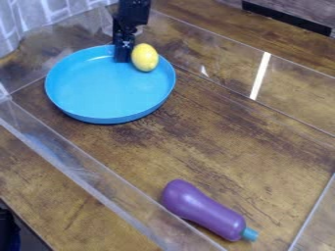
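A yellow egg-shaped object (145, 57) rests at the back right of a blue plate (98, 90). My dark gripper (123, 54) is low over the plate's back part, just left of the yellow object. Its fingers are dark and small in the view, and I cannot make out what, if anything, is between them. A purple toy eggplant (205, 210) with a teal tip lies at the bottom right of the wooden table.
Clear panels border the work area on the left and across the back right. The table (222, 127) between plate and eggplant is bare. A grey-white cloth (23, 22) is at the back left.
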